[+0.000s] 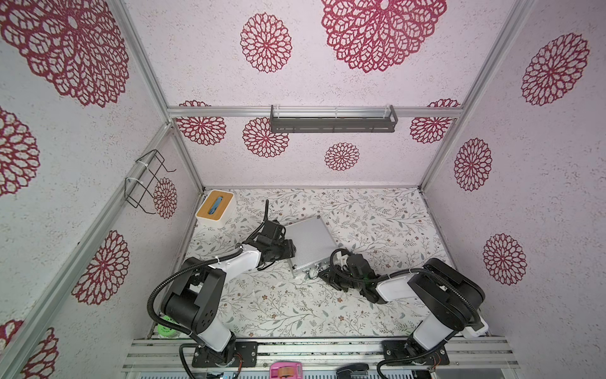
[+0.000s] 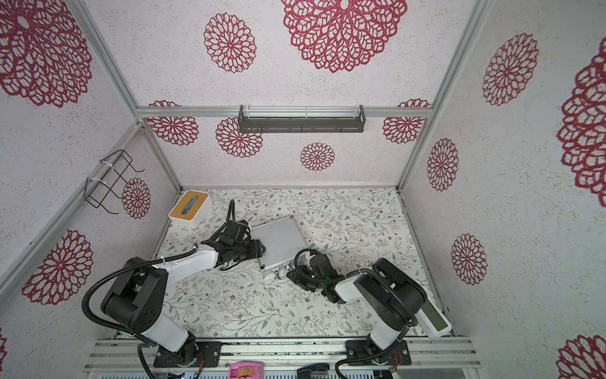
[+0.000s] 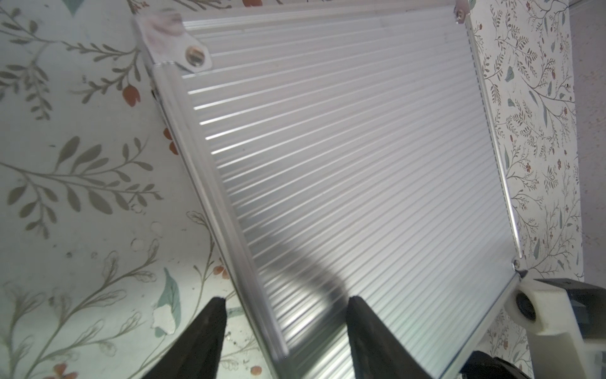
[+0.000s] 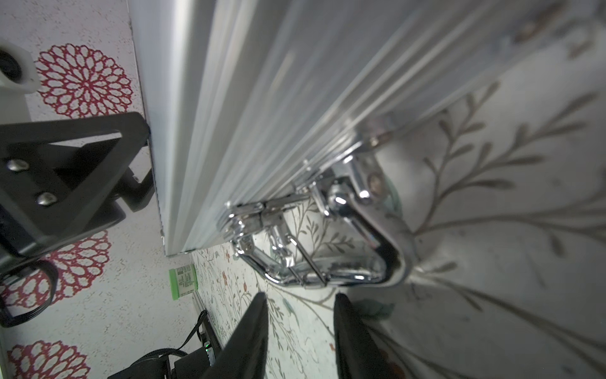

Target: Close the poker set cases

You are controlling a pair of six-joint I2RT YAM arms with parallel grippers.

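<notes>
A silver ribbed aluminium case [image 1: 310, 238] lies on the floral table mid-front, lid down. My left gripper straddles the side edge of the case, a finger either side, shut on it. At the front face, low by the chrome handle [image 4: 328, 271], is my right gripper; in the right wrist view its fingertips stand apart just below the handle, part open, with nothing seen between them. The latches beside the handle show in that view, partly blurred; I cannot tell whether they are fastened.
A white box with an orange top [image 1: 211, 214] sits at the back left. The table behind and right of the case is clear. A grey shelf [image 1: 333, 124] hangs on the back wall above.
</notes>
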